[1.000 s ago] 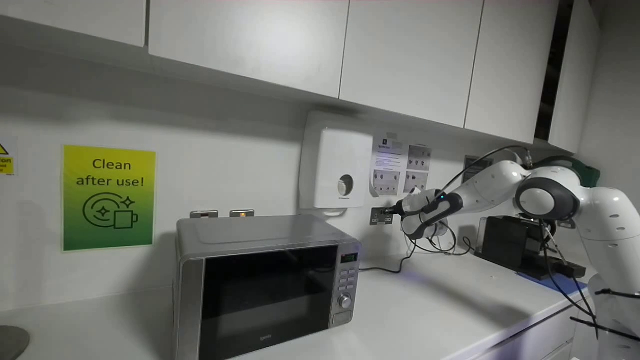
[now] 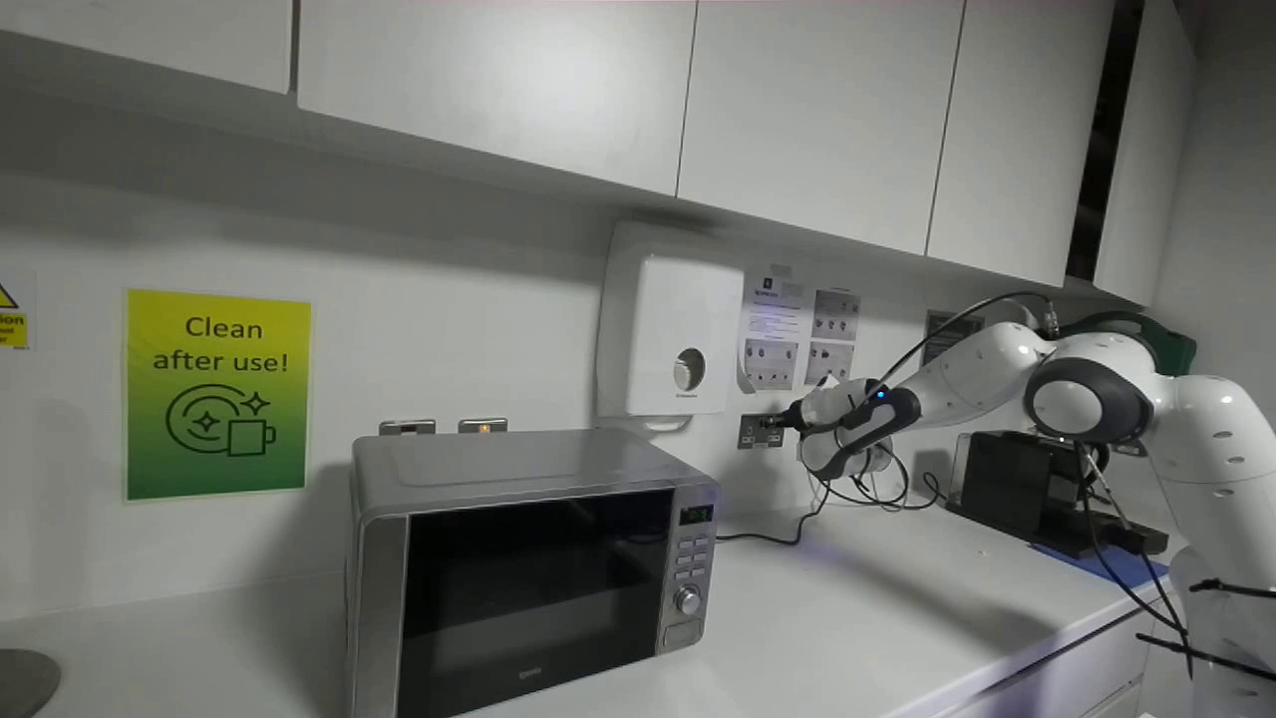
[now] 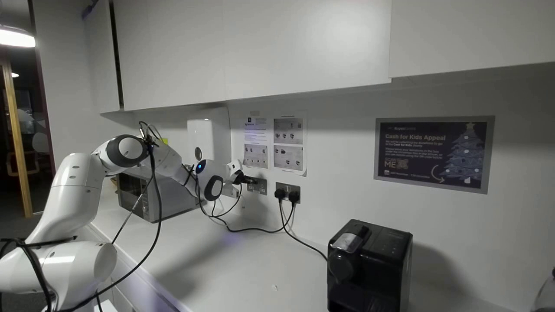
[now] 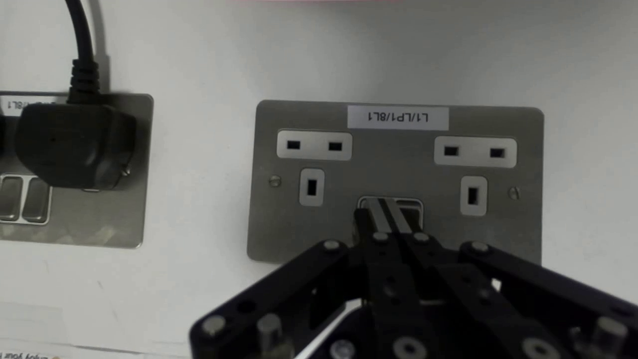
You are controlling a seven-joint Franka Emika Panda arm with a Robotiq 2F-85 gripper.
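Note:
In the wrist view, a metal double socket plate (image 4: 398, 173) on the wall appears upside down, with both outlets empty. Its switches (image 4: 411, 209) sit in a pale frame at the middle, partly hidden by my fingers. My gripper is shut with nothing showing between its fingers, its tips over the left part of that switch frame. Whether the tips touch a switch I cannot tell. Exterior view 2 shows the gripper (image 3: 253, 180) reaching to the same wall socket (image 3: 260, 186), and exterior view 1 shows the socket (image 2: 754, 433) beside the gripper too.
A second socket (image 3: 287, 191) to the right holds black plugs (image 3: 294, 196) with cables hanging to the counter. A microwave (image 2: 538, 574) and a black coffee machine (image 3: 369, 260) stand on the counter. Above the socket are a towel dispenser (image 2: 670, 317) and wall notices (image 3: 288, 145).

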